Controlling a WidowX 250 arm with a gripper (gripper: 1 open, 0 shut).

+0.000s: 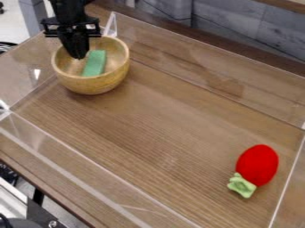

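A yellow-tan bowl [107, 80] with a green object [94, 62] inside sits at the upper left of the table [167, 142]. My black gripper [62, 46] is at the bowl's far left rim, its tips at or just over that rim. The fingers look close together, but whether anything thin is between them is hard to make out.
A red object with a pale green top, like a strawberry toy [258, 166], lies at the lower right. The middle of the table is clear. The table's edge runs along the back.
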